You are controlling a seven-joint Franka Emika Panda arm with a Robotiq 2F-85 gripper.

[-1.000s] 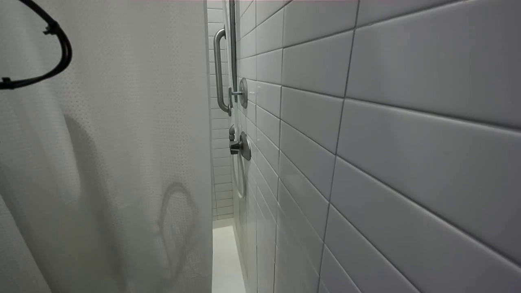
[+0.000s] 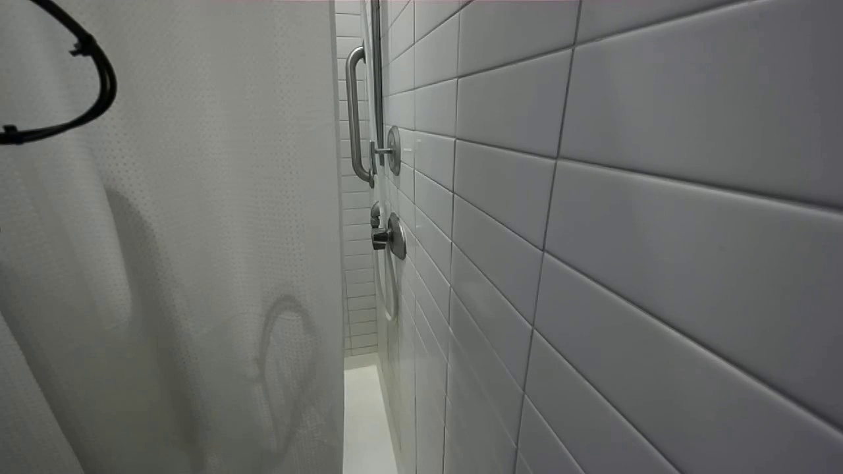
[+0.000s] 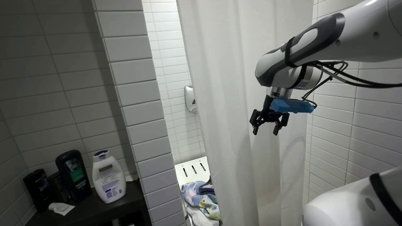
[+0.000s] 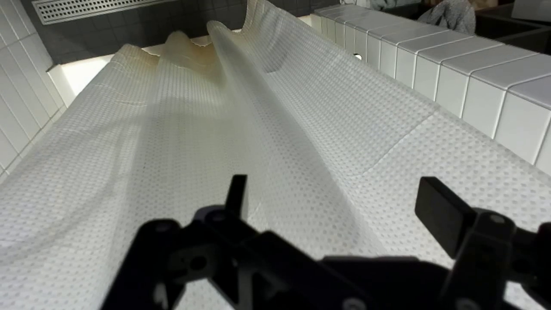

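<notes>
My gripper (image 3: 265, 131) hangs in front of the white shower curtain (image 3: 230, 113), pointing down, its fingers open with nothing between them. In the wrist view the two dark fingertips of the gripper stand wide apart, and only the textured curtain (image 4: 289, 170) shows beyond them. Whether any part of the hand touches the cloth cannot be told. Long folds run down the curtain. From exterior view 1 the curtain (image 2: 237, 197) fills the left side, and the gripper itself is out of that picture.
Tiled walls stand close by, one (image 2: 672, 237) to the right of the curtain. Bottles, including a white one (image 3: 109, 179), stand on a dark shelf (image 3: 90, 211). Behind the curtain's left edge is a white slotted seat (image 3: 192, 169) with colourful cloth (image 3: 198, 194). A grab bar (image 2: 353, 110) is inside the shower.
</notes>
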